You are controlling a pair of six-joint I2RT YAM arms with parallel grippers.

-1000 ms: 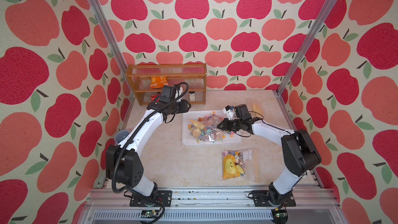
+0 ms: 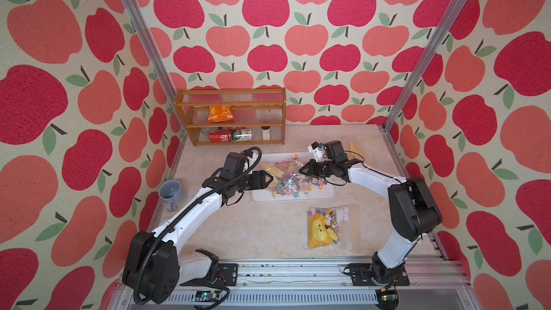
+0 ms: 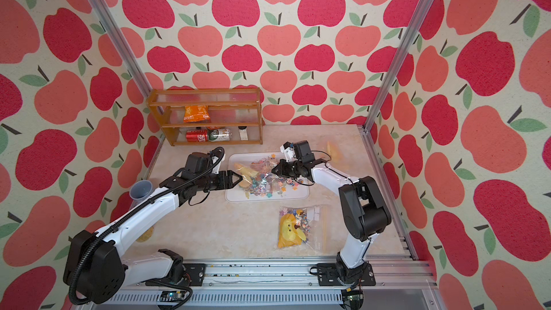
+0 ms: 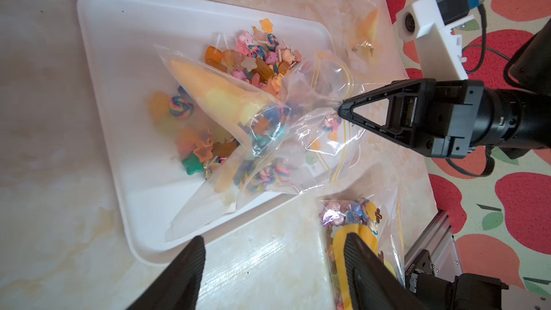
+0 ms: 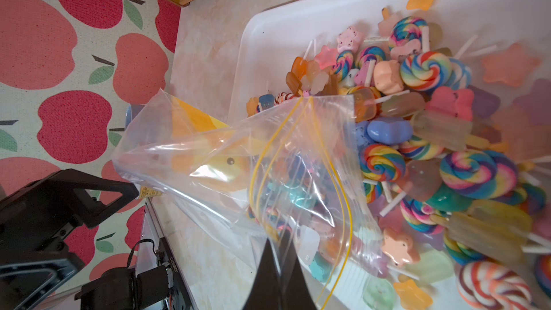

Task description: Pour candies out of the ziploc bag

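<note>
A clear ziploc bag [image 4: 223, 97] with a yellow figure and some candies lies over the white tray [image 4: 103, 137], which holds many loose candies [image 5: 430, 178]. My right gripper is shut on the bag's plastic near its zip end, as the left wrist and right wrist views show. My left gripper is open just left of the bag, above the tray's near-left edge, with nothing between its fingers.
A second full bag [image 3: 292, 229] lies on the table in front of the tray, and something orange-yellow [image 4: 367, 28] behind my right arm. A wooden shelf [image 2: 229, 125] stands at the back left, a blue mug [image 2: 171, 194] at the far left.
My left gripper has come down and forward from near the shelf toward the left end of the bag. My right gripper has risen slightly with the plastic.
</note>
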